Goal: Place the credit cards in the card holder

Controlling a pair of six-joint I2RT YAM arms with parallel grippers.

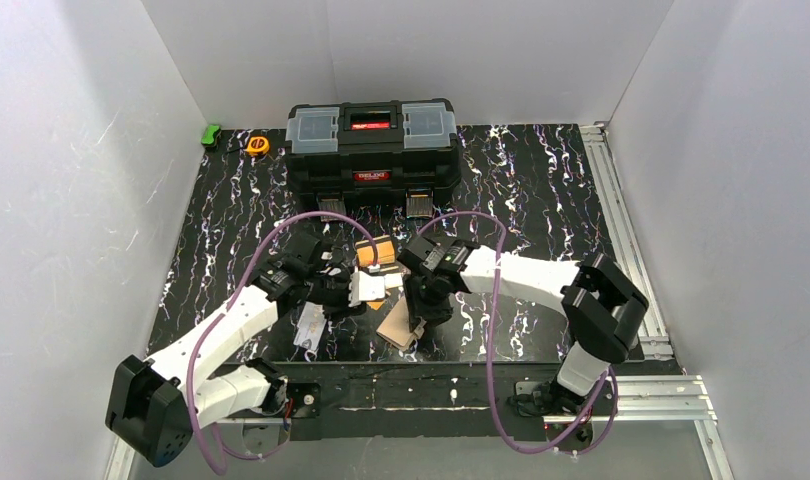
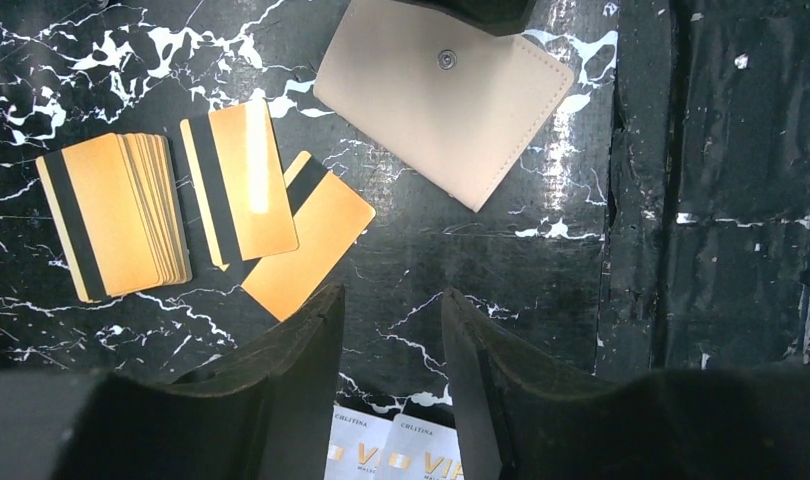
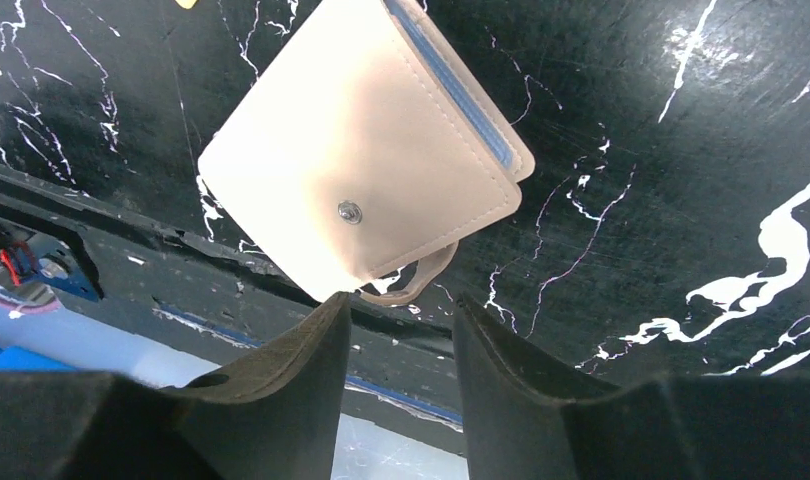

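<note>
The beige card holder (image 3: 331,140) lies on the black marble table, with a snap on its face and a strap under one edge. In the left wrist view are a stack of gold cards (image 2: 101,215), two loose gold cards (image 2: 241,180) beside it, and white VIP cards (image 2: 416,450) at the bottom. My left gripper is open above the table between the cards and holder, holding nothing. My right gripper is part open over the holder's snap-side edge and strap, with nothing visibly held between its fingers.
A large black toolbox (image 1: 371,150) stands at the back, with an orange tape measure (image 1: 257,146) and a green object (image 1: 210,137) to its left. The right side of the table is mostly clear. The front edge lies close to the holder.
</note>
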